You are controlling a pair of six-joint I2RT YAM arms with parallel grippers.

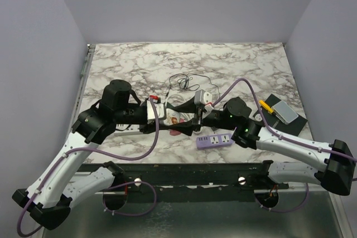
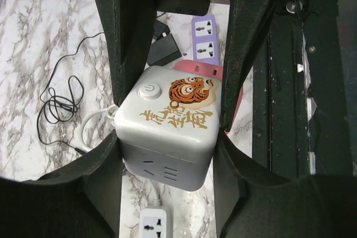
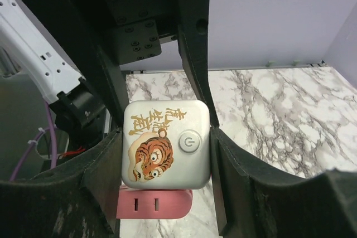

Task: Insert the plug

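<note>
A white cube-shaped plug (image 2: 167, 107) with a tiger picture and a round button hangs between both grippers above the table. Its near face in the left wrist view has slots. My left gripper has its fingertips at the cube's lower corners. From the opposite side my right gripper reaches around the same cube (image 3: 165, 160), its fingertips close along both sides. In the top view the cube (image 1: 172, 117) shows small, partly covered by the fingers. Whether each pair of fingers is pressing on the cube cannot be told.
A pink slotted piece (image 3: 155, 203) shows below the cube. On the table are a purple socket strip (image 1: 214, 141), a white socket strip (image 2: 155, 224), a tangled black cable (image 1: 185, 82) and a dark mat (image 1: 298, 126) at the right. The back of the table is free.
</note>
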